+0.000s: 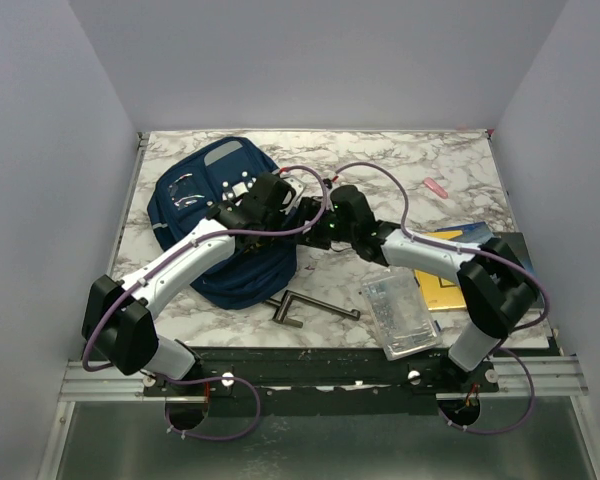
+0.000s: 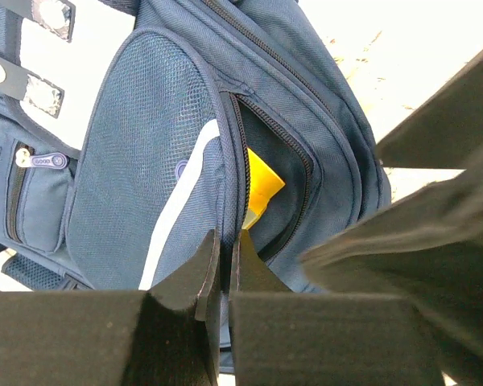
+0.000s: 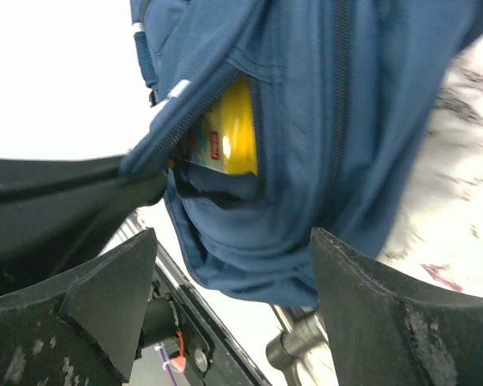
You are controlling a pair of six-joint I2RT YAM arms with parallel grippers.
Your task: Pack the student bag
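Observation:
The navy student bag lies on the left of the table, its pocket zip open, with a yellow item visible inside. My left gripper is shut on the fabric edge of that pocket, holding it beside the opening. My right gripper stands open at the right side of the bag, near the pocket, with nothing seen between its fingers; its dark body fills the right of the left wrist view.
A clear pouch, yellow and dark folders lie at the right. A pink item lies at the back right. Grey metal bars lie in front of the bag. The back middle is clear.

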